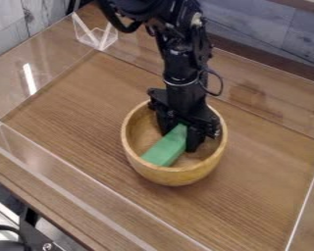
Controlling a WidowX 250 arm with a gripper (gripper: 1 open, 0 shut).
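A tan bowl [144,162] sits on the wooden table, right of the middle of the view. Inside it lies a green object [165,151], its upper end under my black gripper [186,131], which reaches down into the bowl from the top. The fingers are dark and partly hidden, so the grip on the green object is hard to make out; they appear closed around its upper end.
The wooden table [68,127] has bare room left and right of the bowl. A clear plastic piece [97,31] stands at the back left, near the table's edge. A black cable shows at the bottom left.
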